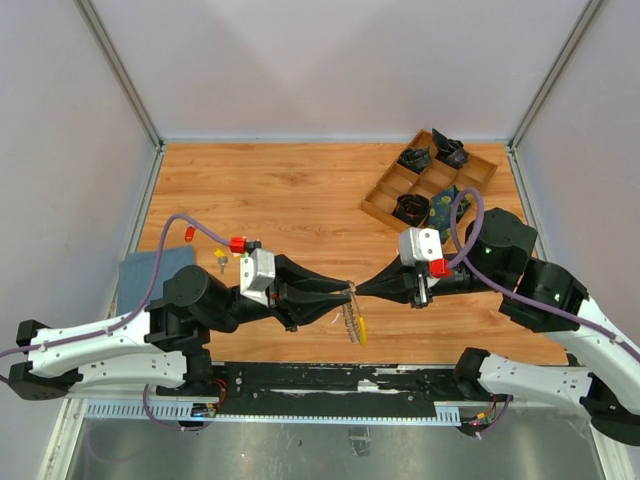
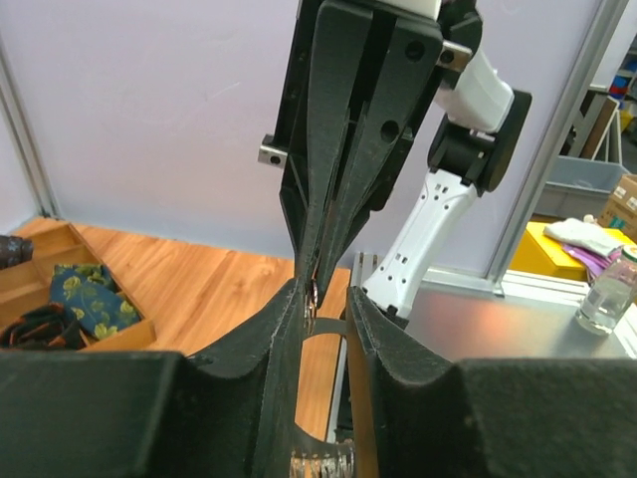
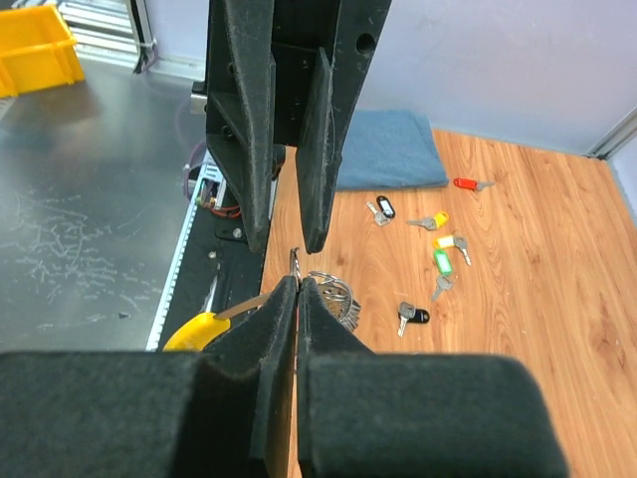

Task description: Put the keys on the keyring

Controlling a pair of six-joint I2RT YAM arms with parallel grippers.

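Note:
My left gripper (image 1: 339, 294) and right gripper (image 1: 362, 289) meet tip to tip at the table's middle, over a silver ring with a yellow-handled tool (image 3: 193, 333) and a coiled chain-like piece (image 1: 352, 323). In the right wrist view my right gripper is shut at the metal ring (image 3: 334, 293); whether it grips it is unclear. The left gripper's fingers stand slightly apart just beyond. Loose keys with coloured tags, such as a red one (image 3: 466, 184) and a green one (image 3: 443, 263), lie on the table.
A wooden compartment box (image 1: 385, 200) with dark bundles stands at the back right. A blue cloth (image 1: 142, 276) lies at the left. The back middle of the table is clear.

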